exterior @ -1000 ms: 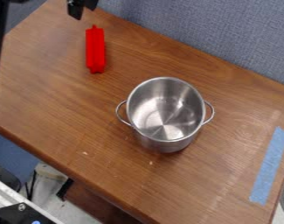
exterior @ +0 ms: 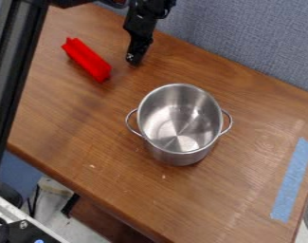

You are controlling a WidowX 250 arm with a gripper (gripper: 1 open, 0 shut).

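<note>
My black gripper (exterior: 135, 55) hangs low at the back of the wooden table, near the blue-grey backdrop, to the right of a red elongated object (exterior: 88, 59). It is apart from that object and looks shut, with nothing visible between its fingers, though the tips are dark and small. The red object lies tilted diagonally on the table at the upper left. A steel pot (exterior: 179, 123) with two side handles stands empty at the middle right.
A blue tape strip (exterior: 290, 178) runs along the table's right side. The wooden table (exterior: 143, 195) is clear in front of the pot and left of it. The blue-grey padded wall (exterior: 244, 38) bounds the back.
My gripper has moved right and down from above the red object to beside it. The red object has shifted left and turned from upright in view to diagonal. The pot is unmoved.
</note>
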